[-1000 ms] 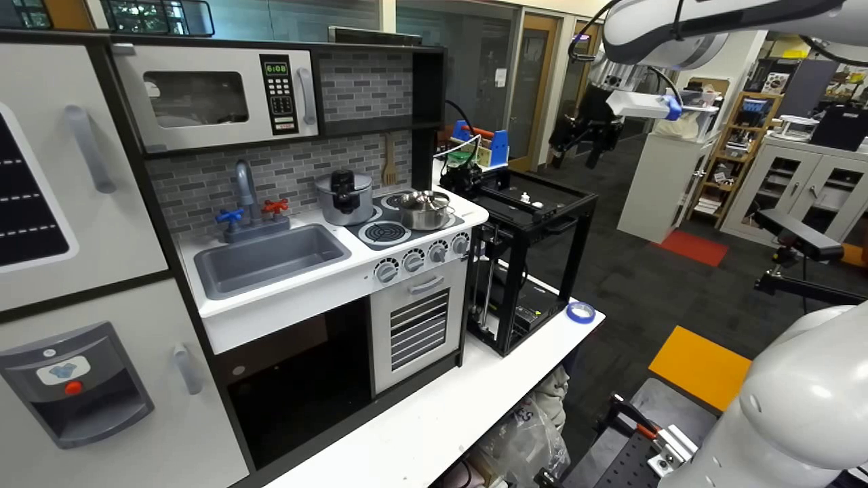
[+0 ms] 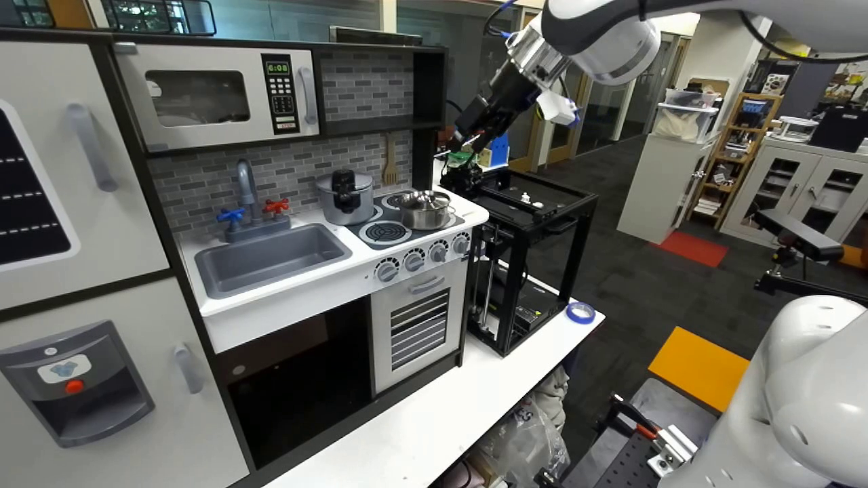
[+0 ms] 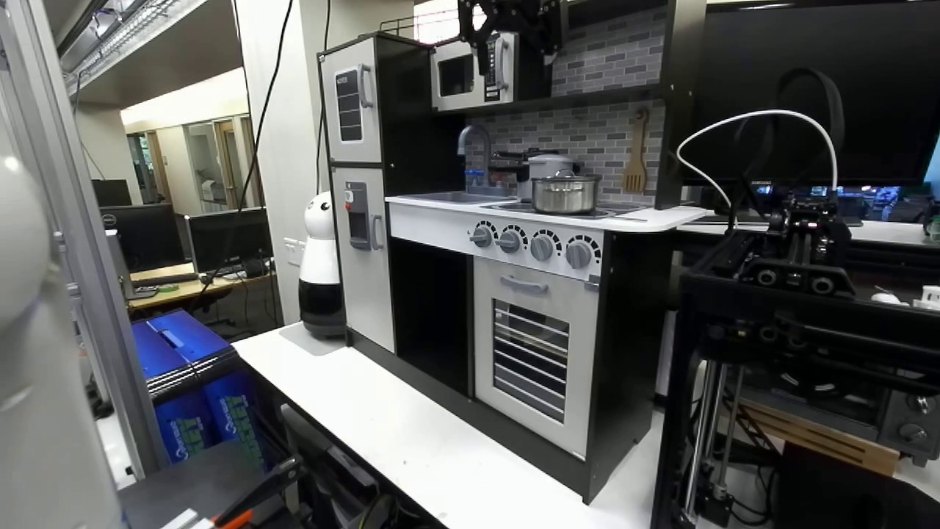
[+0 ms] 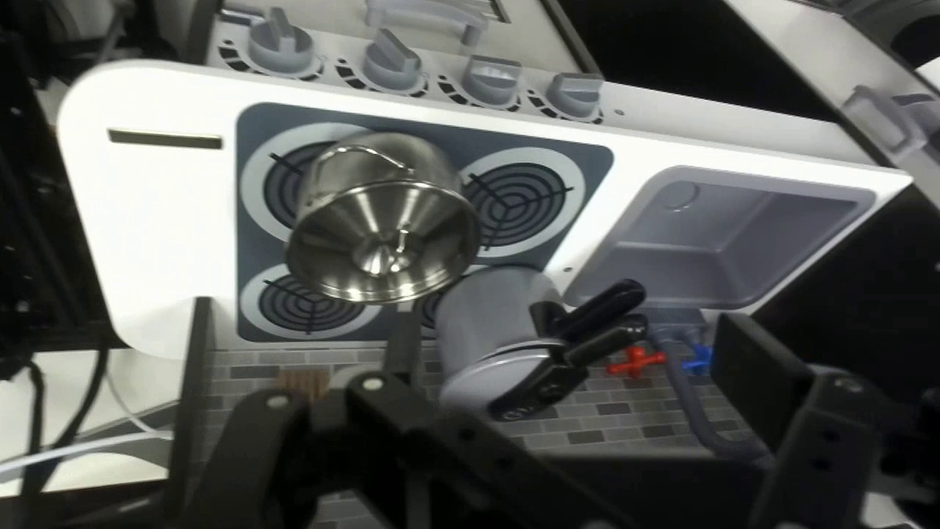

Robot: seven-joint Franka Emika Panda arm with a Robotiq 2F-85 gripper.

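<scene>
My gripper is open with nothing between its fingers. In exterior view 1 the gripper hangs in the air to the right of the toy kitchen's shelf; exterior view 2 catches the gripper at the top edge, overlapping the microwave in the picture. A shiny steel pot sits on a front burner, with a small knob-like metal piece showing inside its rim. Behind it stands a taller grey pot with a lid and black handles. Both pots are apart from the fingers.
The grey sink lies left of the stove, with a faucet behind it. A shelf and microwave overhang the counter. A wooden spatula hangs on the back wall. A black-framed machine stands to the right.
My arm and gripper have moved left in exterior view 1, from over the floor area to beside the kitchen's right end. The pots have not moved.
</scene>
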